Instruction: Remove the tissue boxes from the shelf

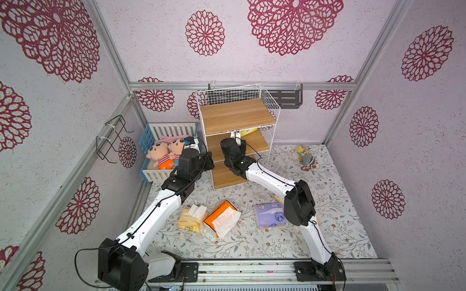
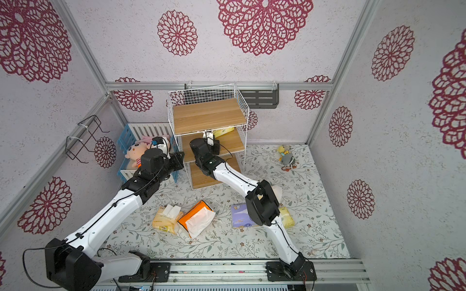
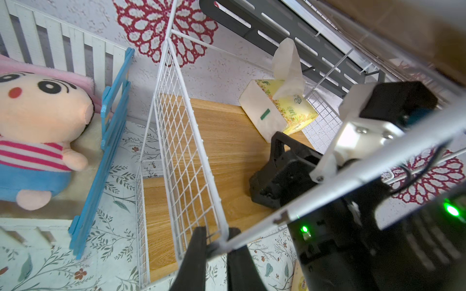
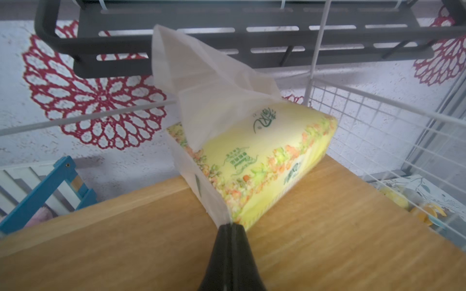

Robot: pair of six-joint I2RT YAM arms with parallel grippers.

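A yellow floral tissue box [image 4: 262,150] with a tissue sticking up lies at an angle toward the back of the shelf's middle board [image 4: 145,237]. In the right wrist view my right gripper is shut at the box's near lower corner, with nothing visible between its fingers. On the left, my left gripper is shut on the front corner of the white wire shelf frame [image 3: 182,145]. Out on the floor are a tan tissue pack [image 1: 191,222], an orange one [image 1: 218,213], a purple one [image 1: 270,214] and a yellow one [image 2: 286,218], partly behind the right arm.
A blue and white crate [image 1: 145,167] with plush dolls [image 1: 159,154] stands left of the shelf. The top board [image 1: 237,116] overhangs the right gripper. A plush duck [image 1: 305,159] sits on the floor at right; open floor surrounds it.
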